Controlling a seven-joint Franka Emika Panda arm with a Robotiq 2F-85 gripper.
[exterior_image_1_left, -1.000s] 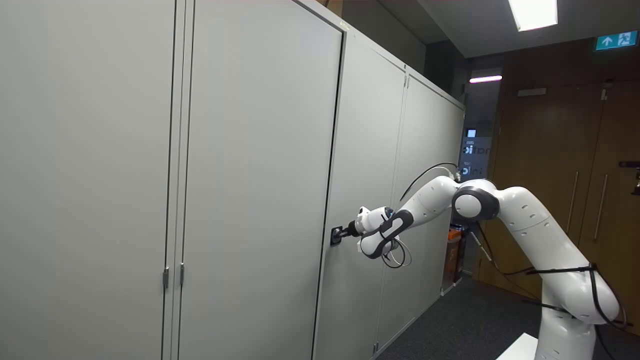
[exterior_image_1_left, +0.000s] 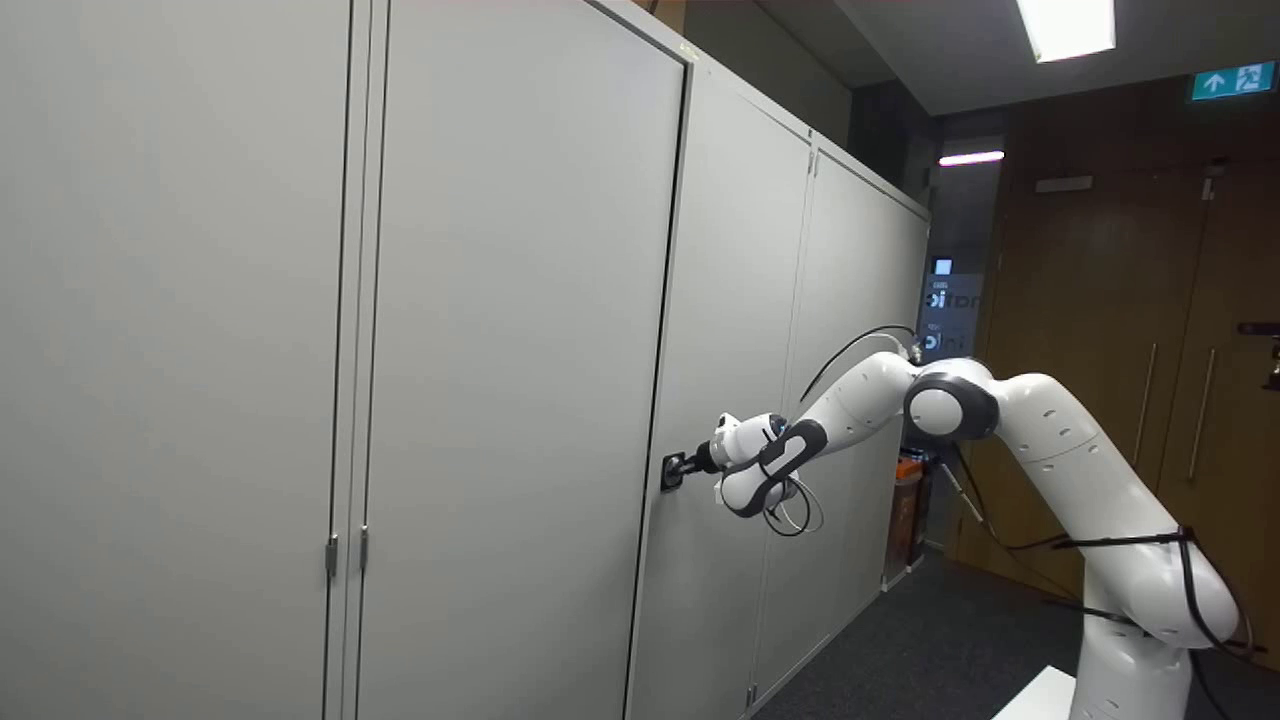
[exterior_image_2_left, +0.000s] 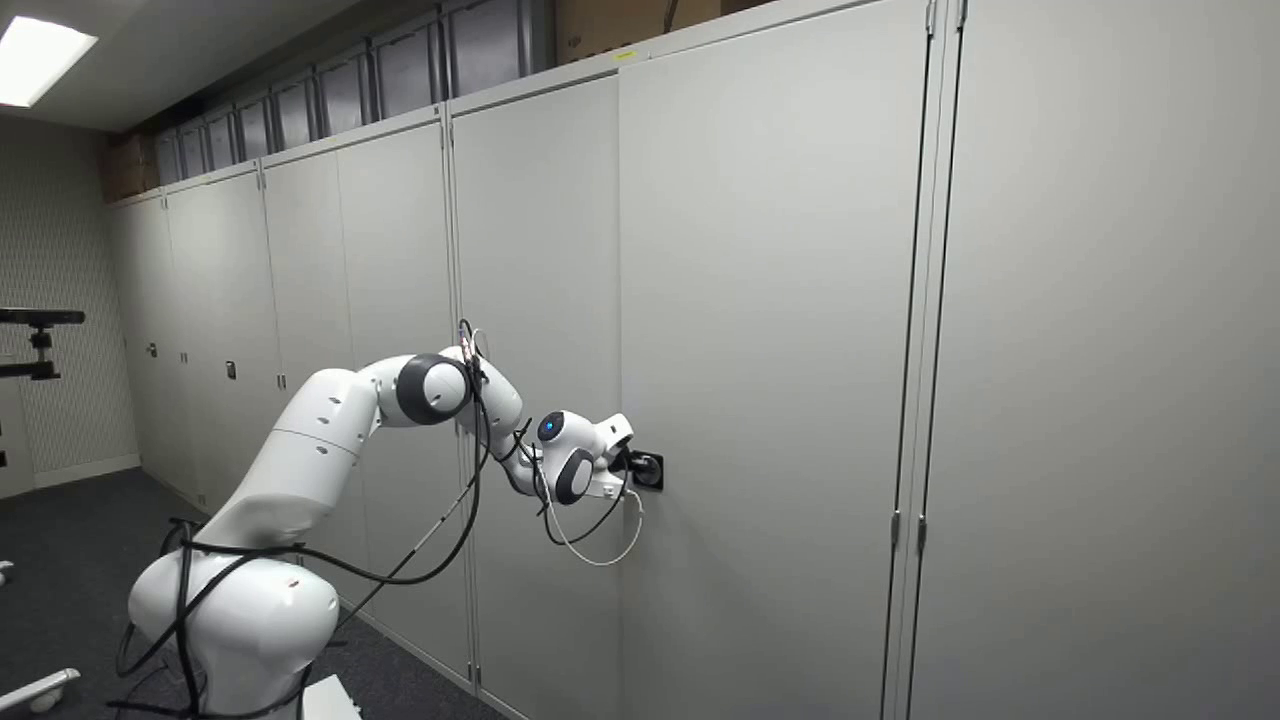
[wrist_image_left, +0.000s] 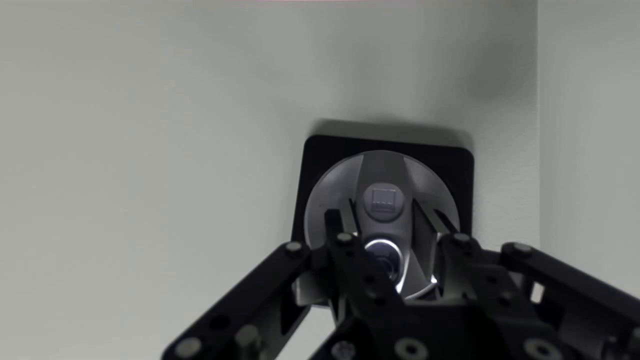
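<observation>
A grey turning handle (wrist_image_left: 384, 174) with a keyhole sits in a round recess on a black square plate (wrist_image_left: 462, 162). The plate is set in a light grey cabinet door (exterior_image_1_left: 732, 264), close to that door's edge. My gripper is shut on the handle, one finger on each side of it. The handle stands upright in the wrist view, and its lower end is partly covered by the fingers. From both exterior views the gripper reaches the black plate (exterior_image_2_left: 648, 470), but the handle itself is too small there to make out.
The neighbouring cabinet door (exterior_image_1_left: 516, 300) lies flat alongside, with a narrow dark seam between. Hinges (exterior_image_1_left: 365, 547) show further along the cabinet row. Cables (exterior_image_2_left: 420, 564) hang loosely from the arm. Open carpet (exterior_image_1_left: 876, 660) lies in front of the cabinets.
</observation>
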